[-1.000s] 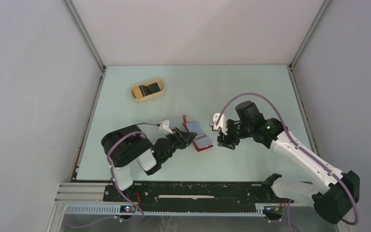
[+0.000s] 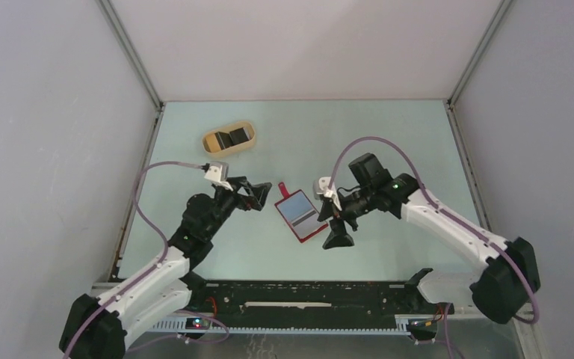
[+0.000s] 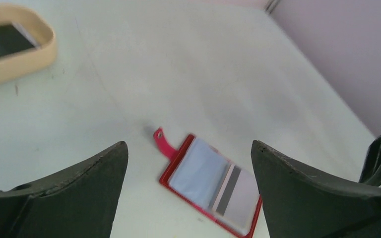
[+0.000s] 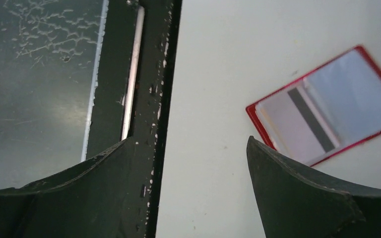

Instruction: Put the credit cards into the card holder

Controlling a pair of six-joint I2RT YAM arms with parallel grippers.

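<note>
A red card holder (image 2: 301, 216) with pale grey-blue cards and a dark stripe lies flat on the table, between the two arms, its red tab toward the back. It shows in both wrist views (image 3: 208, 183) (image 4: 327, 99). My left gripper (image 2: 254, 194) hangs open to the holder's upper left, empty between its fingers. My right gripper (image 2: 332, 228) is open and empty just right of the holder, close beside it.
A beige oval tray (image 2: 235, 147) with dark cards or wallets stands at the back left. The back middle and right of the table (image 2: 359, 127) are clear. A dark rail runs along the front edge.
My left gripper has moved up and left, away from the holder. My right gripper has shifted a little left and forward toward the table's front.
</note>
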